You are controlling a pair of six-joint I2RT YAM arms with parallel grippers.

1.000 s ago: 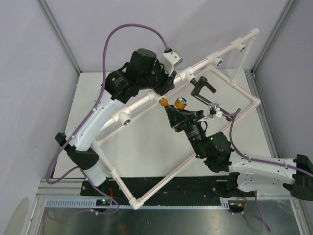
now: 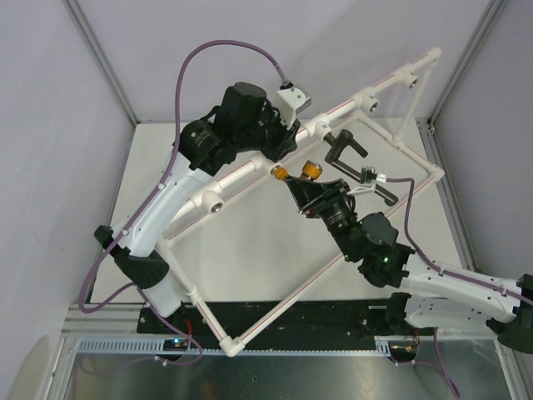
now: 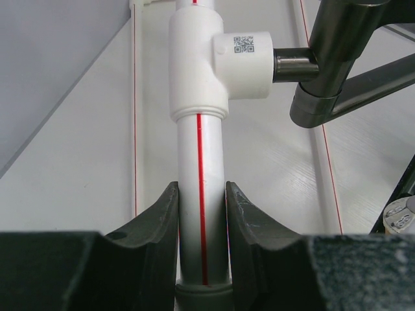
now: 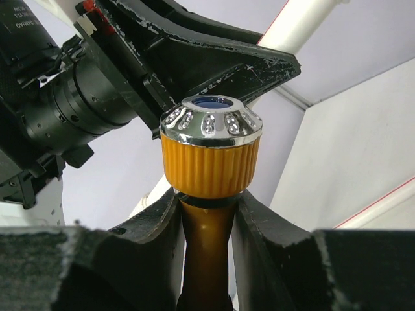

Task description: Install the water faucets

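My left gripper is shut on the white pipe rail (image 3: pixel 200 155) just below a tee; from above it sits on the upper rail (image 2: pixel 300 133). My right gripper is shut on an orange faucet (image 4: pixel 209 165) with a chrome end, held close to the left gripper's black fingers (image 4: pixel 259 65). In the top view, orange parts (image 2: pixel 281 173) show at the tee beside the right gripper; whether they are seated in it is unclear. A black faucet body (image 3: pixel 324 84) is fitted in the tee ahead of my left gripper, to the right of it from above.
The white pipe frame has further empty tee outlets (image 2: pixel 371 103) to the upper right and one (image 2: pixel 212 202) to the lower left. A pale board (image 2: pixel 233 258) lies beneath, and grey walls border the work area.
My right gripper and arm have shifted slightly to the right over the last second, with the orange faucet part moving along and tilting. The left arm stays still.
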